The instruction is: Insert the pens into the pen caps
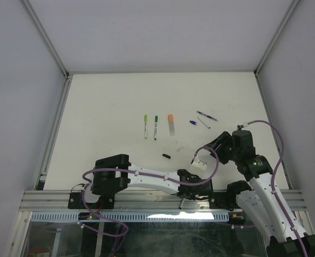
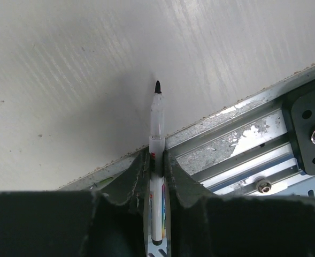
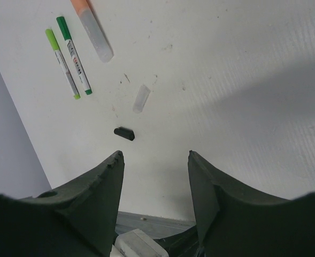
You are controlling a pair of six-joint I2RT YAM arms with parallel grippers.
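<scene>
In the left wrist view my left gripper is shut on a white pen, its dark tip up, over the front edge of the table. My right gripper is open and empty above the table. Ahead of it lie a black cap, a clear cap, green pens, and an orange-and-clear piece. A blue cap, a blue pen and a thin pen lie toward the back right.
The white table is otherwise clear at the back and left. A metal rail runs along the front edge, under my left gripper. Walls border the sides and back.
</scene>
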